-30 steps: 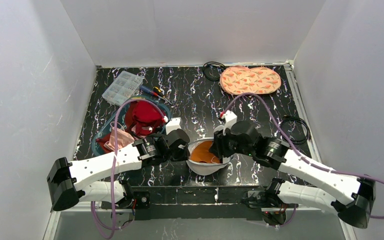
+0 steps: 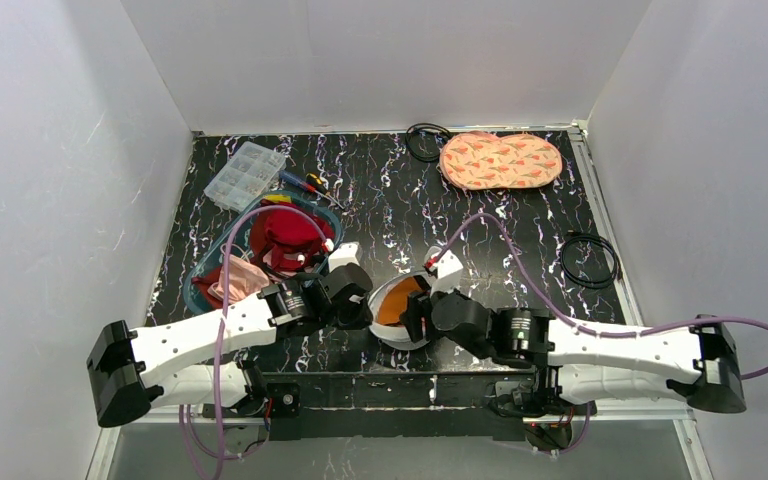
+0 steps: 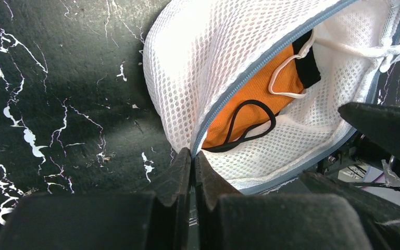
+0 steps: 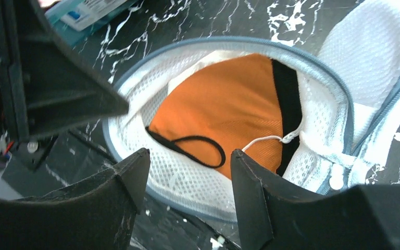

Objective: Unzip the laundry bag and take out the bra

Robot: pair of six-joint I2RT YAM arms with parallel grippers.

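The white mesh laundry bag (image 2: 402, 335) lies on the table between both arms, its grey-edged mouth gaping wide. Inside sits an orange bra (image 4: 224, 109) with a black band and a thin black strap; a white cord (image 4: 264, 138) crosses it. At the left end of the opening, my left gripper is shut with the bag's grey edge (image 3: 213, 112) pinched at its fingertips. Over the near side of the opening, the right gripper stands part open, its fingers apart and the bra visible beyond the gap. Nothing shows held between them.
A blue-green basket (image 2: 200, 272) with red and pink garments stands at the left, beside a clear divided box (image 2: 246, 176) and screwdrivers (image 2: 310, 186). A patterned orange pad (image 2: 500, 161) and black cables (image 2: 589, 261) lie to the right. The back middle is free.
My right gripper has moved left and toward the near edge, over the bag's opening. The left gripper and the bag have shifted slightly left.
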